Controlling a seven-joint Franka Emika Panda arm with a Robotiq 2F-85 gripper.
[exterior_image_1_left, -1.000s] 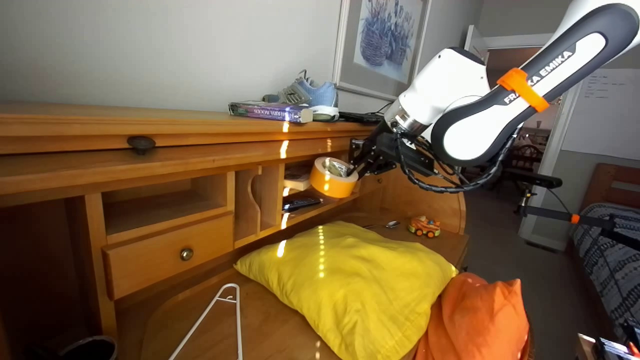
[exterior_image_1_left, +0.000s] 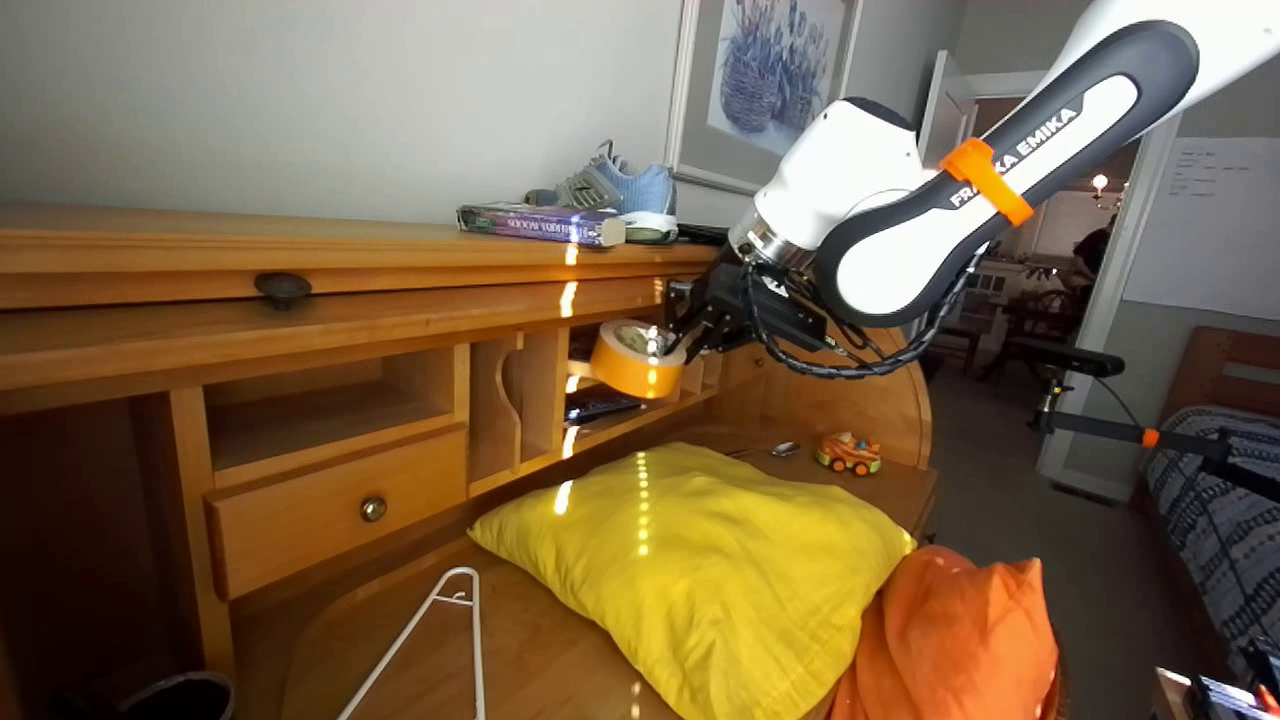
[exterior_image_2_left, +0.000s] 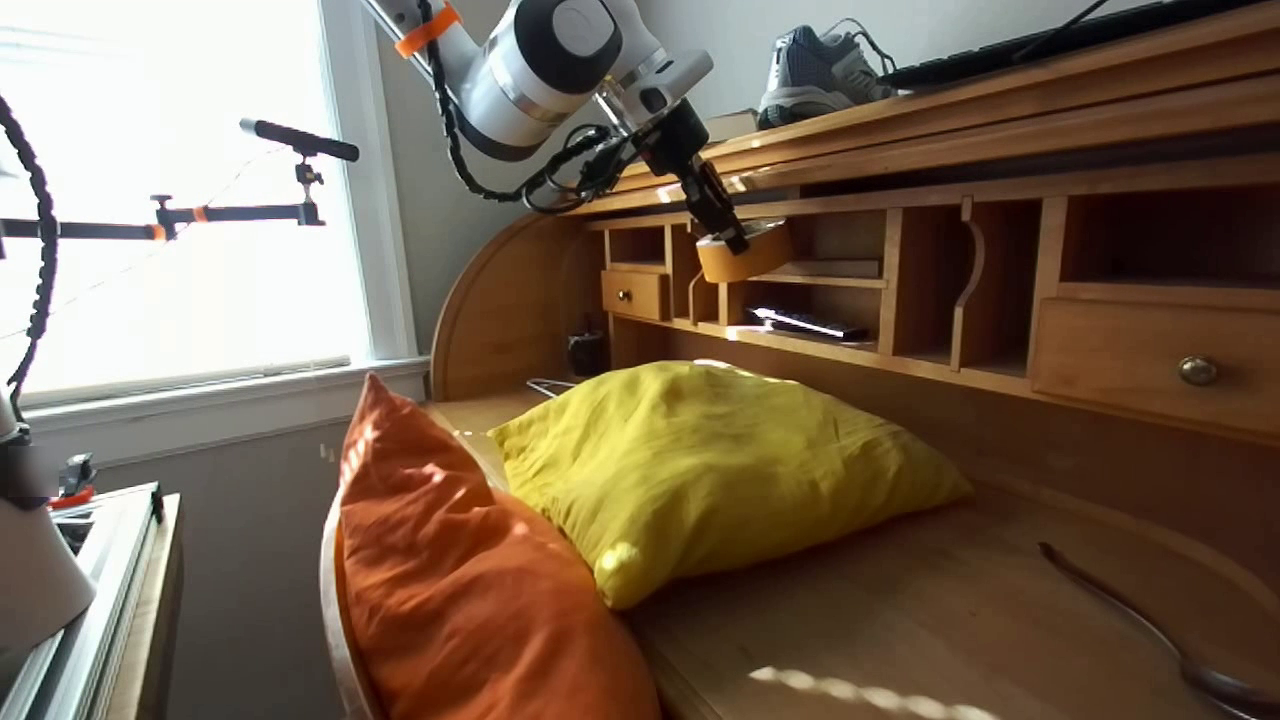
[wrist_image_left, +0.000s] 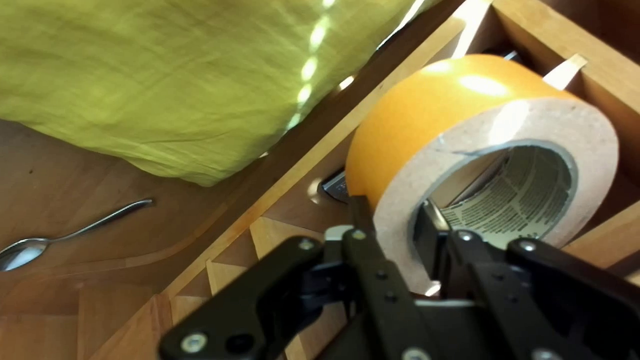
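A wide roll of orange-yellow tape (wrist_image_left: 432, 114) is held in the air by my gripper, which is shut on one side of its ring. One finger (wrist_image_left: 360, 213) lies along the outer face, while the other reaches inside the core. In exterior view 1 the tape roll (exterior_image_1_left: 636, 362) hangs tilted in front of the desk's middle cubbies, above the yellow pillow (exterior_image_1_left: 708, 552). From the other side, the tape roll (exterior_image_2_left: 738, 256) and gripper (exterior_image_2_left: 734, 240) also appear before the open shelf.
A dark remote-like object (exterior_image_2_left: 810, 324) lies in the lower cubby. On the desk top rest a book (exterior_image_1_left: 540, 224) and a shoe (exterior_image_1_left: 618, 194). An orange pillow (exterior_image_2_left: 468, 576), a white hanger (exterior_image_1_left: 477, 636), a toy car (exterior_image_1_left: 848, 454) and a spoon (wrist_image_left: 78, 234) lie lower down.
The arm has shifted left in exterior view 1, carrying the tape roll slightly left and further across the cubby opening. Pillows, shoe and book have not moved.
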